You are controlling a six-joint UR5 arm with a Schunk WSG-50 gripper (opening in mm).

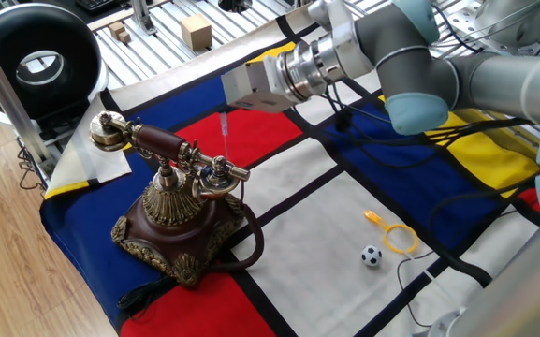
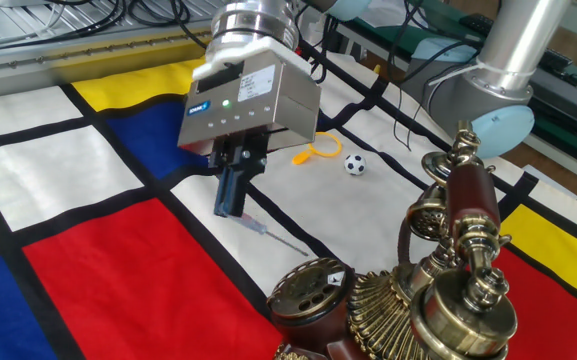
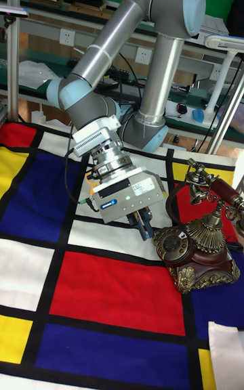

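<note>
A slim screwdriver-like tool [image 2: 251,223] with a pale clear handle and thin metal shaft sticks out from my gripper [image 2: 231,208], whose dark fingers are shut on its handle end. Its shaft slants down toward the rotary dial [image 2: 311,290] of an antique brown-and-brass telephone [image 1: 171,211]. In the first exterior view the tool [image 1: 224,125] points down, its tip overlapping the telephone's dial side; contact cannot be told. From the third view, my gripper [image 3: 147,234] is just left of and above the dial [image 3: 173,244]; the tool is hard to make out there. The handset [image 1: 160,141] rests on its cradle.
A small football [image 1: 371,256] and an orange ring-shaped item [image 1: 401,239] lie on the colour-block cloth [image 1: 288,225]. Wooden blocks [image 1: 196,33] and a black ring-shaped object [image 1: 36,65] stand beyond. Cables [image 1: 457,136] hang by the arm. The cloth's red and blue areas are partly covered by the telephone.
</note>
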